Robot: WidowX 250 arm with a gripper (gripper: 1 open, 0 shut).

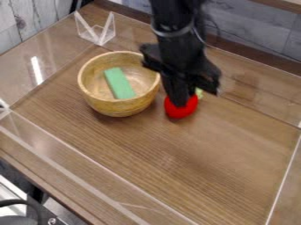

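My dark gripper (180, 86) hangs low at the centre right, directly above a red round object (181, 107), which it partly covers. A wooden bowl (121, 106) sits to the left with a green block (115, 81) inside it. My gripper is shut, with nothing visible between its fingers. A small pale green item beside the red object is mostly hidden behind the gripper.
The wooden table (141, 167) is clear at the front and right. A white wire-like object (97, 28) stands at the back left. A dark cable lies at the front left corner.
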